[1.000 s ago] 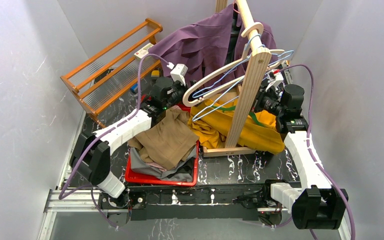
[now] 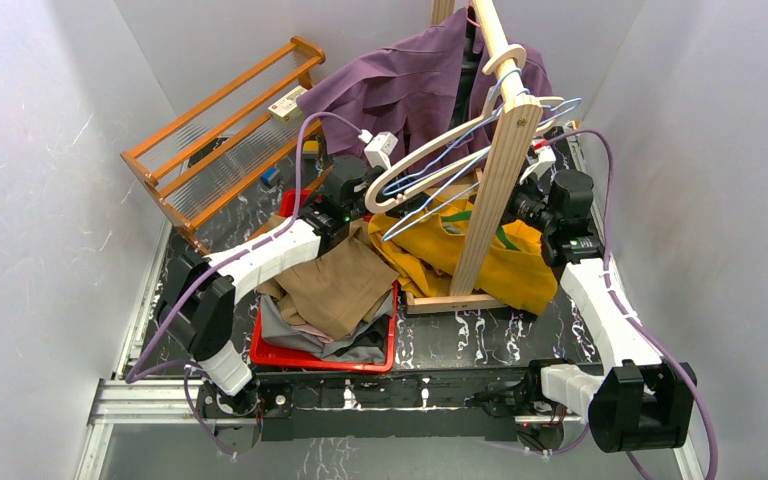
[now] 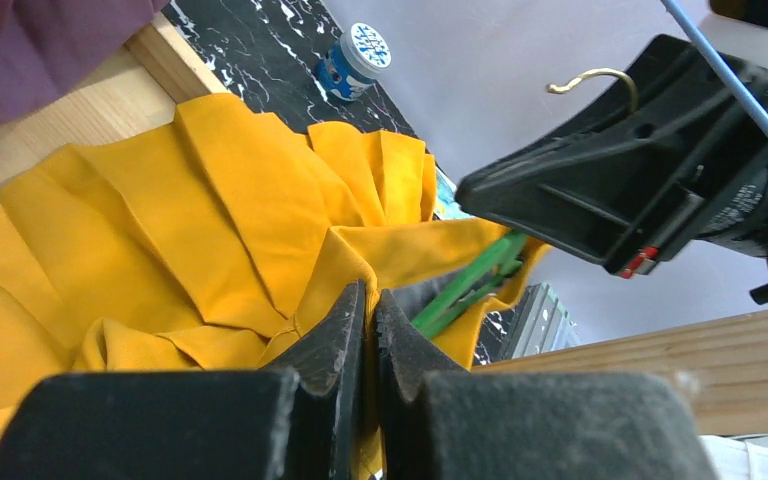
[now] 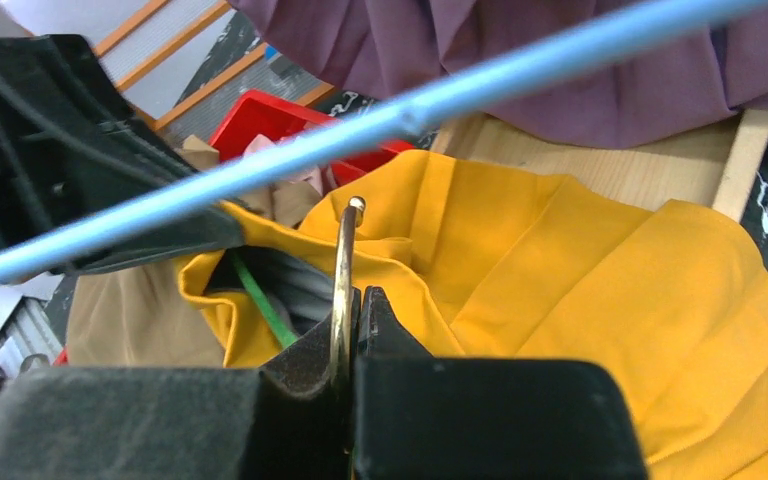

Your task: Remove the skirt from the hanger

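The yellow skirt (image 2: 520, 270) hangs low in the rack, in folds with a green strip at its opened waistband (image 3: 430, 240). In the left wrist view my left gripper is shut on a fold of its yellow fabric. My right gripper is shut, a gold metal hook (image 4: 348, 240) rising between its fingers, with yellow fabric behind and below. Blue hangers (image 2: 440, 200) and a pale hanger (image 2: 390, 200) hang from the rail above the skirt.
A wooden post (image 2: 490, 200) stands between the arms. Purple cloth (image 2: 390, 80) hangs behind. A red bin (image 2: 390, 340) with folded clothes lies front left, an orange wooden rack (image 2: 190, 170) back left, and a blue jar (image 3: 350, 65) with a white lid stands on the table.
My left gripper has moved a little to the right; my right gripper has shifted slightly left, back and down, and the yellow fabric's right part has shifted slightly.
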